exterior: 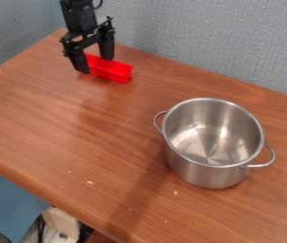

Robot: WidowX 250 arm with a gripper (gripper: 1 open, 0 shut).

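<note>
My black gripper (93, 54) hangs at the back left of the wooden table, its fingers parted around a red block (112, 70) that lies on the tabletop. Whether the fingers touch the block is hard to tell at this size. A steel pot (214, 142) with two side handles stands upright on the right part of the table, apart from the block and gripper.
Grey padded walls (210, 38) run along the back and left edges of the table (70, 142). The middle and left of the tabletop are otherwise clear. Beyond the front-left edge is a blue floor with some equipment.
</note>
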